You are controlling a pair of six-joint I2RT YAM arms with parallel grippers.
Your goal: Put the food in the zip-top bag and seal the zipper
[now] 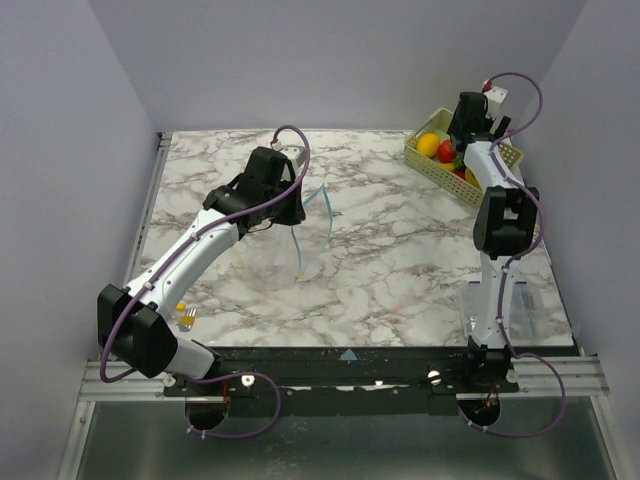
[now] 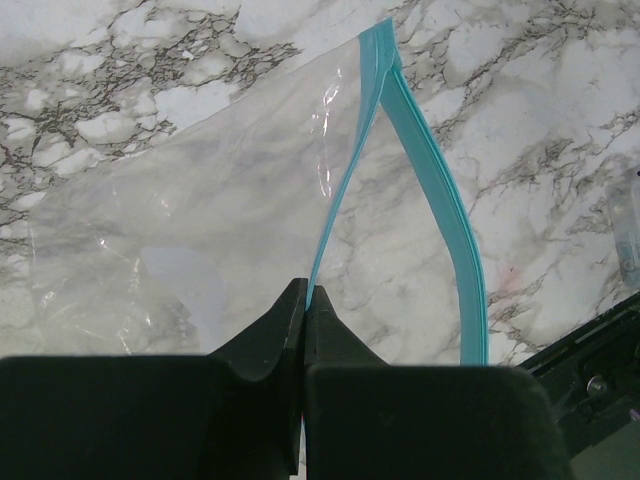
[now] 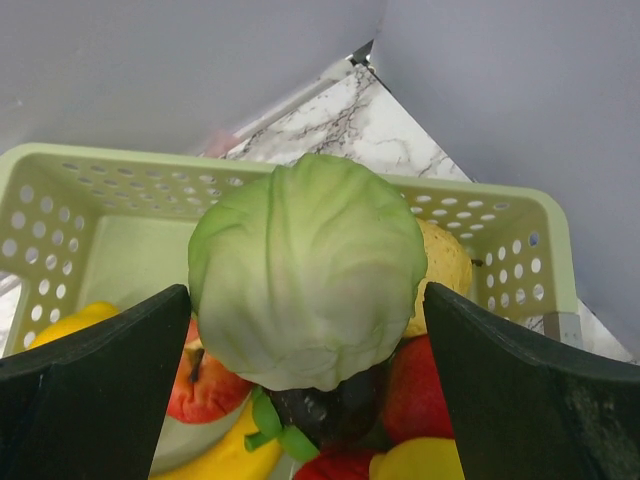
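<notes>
The clear zip top bag [image 2: 200, 230] with its teal zipper [image 2: 445, 210] lies partly open on the table, its edge running into my shut left gripper, which holds that thin rim. My right gripper is open over the green food basket [image 3: 130, 255], its fingers either side of a cabbage [image 3: 305, 270]. Around the cabbage are a red apple [image 3: 210, 390], a banana [image 3: 220, 460], a dark vegetable [image 3: 325, 410], a yellow rough food [image 3: 445, 260] and other red and yellow items.
The marble table [image 1: 390, 240] is clear in its middle. Transparent sheets [image 1: 500, 310] lie at the front right, and small yellow items [image 1: 185, 315] at the front left. Walls border the table at the back and sides.
</notes>
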